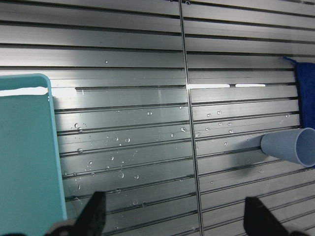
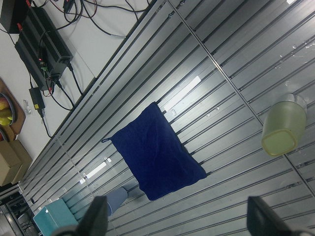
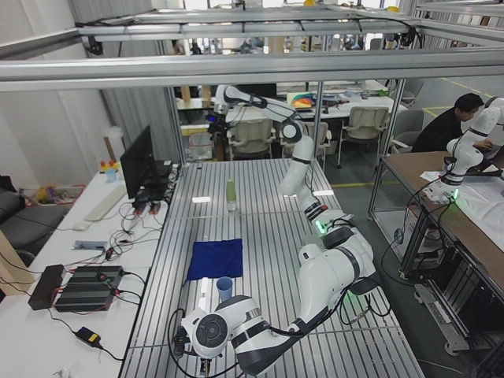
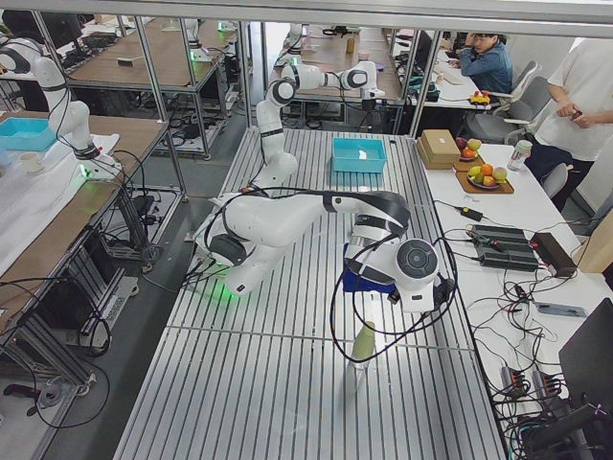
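A blue cup (image 1: 288, 146) stands upright on the slatted table, right of centre in the left wrist view. Beside it are a dark blue cloth (image 2: 152, 152) and, left in that view, a teal bin (image 1: 27, 152). A green-tinted bottle (image 2: 283, 128) stands farther along the table, also in the camera right view (image 4: 363, 340). My left gripper is above the table between bin and cup; its fingers are wide apart, open. My right gripper is high above the table, cloth and bottle below, fingers wide apart with nothing visible between.
A side table (image 3: 94, 331) with a monitor, power units, cables, fruit plates and boxes runs along the slatted table's edge. The metal slats (image 4: 239, 402) are largely bare, with water drops near the bin and bottle.
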